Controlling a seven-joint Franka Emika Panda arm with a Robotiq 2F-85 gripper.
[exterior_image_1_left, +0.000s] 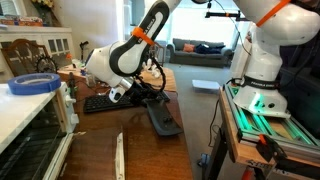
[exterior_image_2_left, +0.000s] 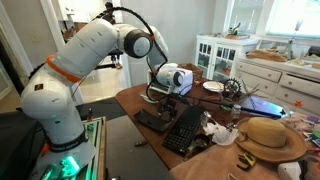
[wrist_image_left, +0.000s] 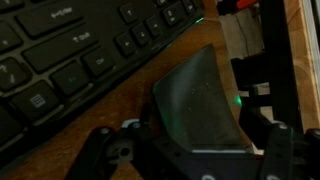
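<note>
A flat, dark panel (exterior_image_1_left: 163, 118) lies on the brown tabletop near its right edge. Just beside it is the black keyboard (exterior_image_2_left: 185, 128), whose keys (wrist_image_left: 72, 62) fill the upper left of the wrist view. My gripper is low over the near end of the panel, its fingers (wrist_image_left: 125, 148) apart with the panel (wrist_image_left: 198, 100) reaching up between them. Whether the fingers touch the panel is not clear. From outside, the gripper (exterior_image_1_left: 140, 94) is dark against the keyboard and its tips are hard to make out.
A tan hat (exterior_image_2_left: 265, 132) and small clutter lie beyond the keyboard. A roll of blue tape lies at the left. The tabletop in front of the panel is mostly bare wood, with a pale strip (exterior_image_1_left: 120, 158) on it.
</note>
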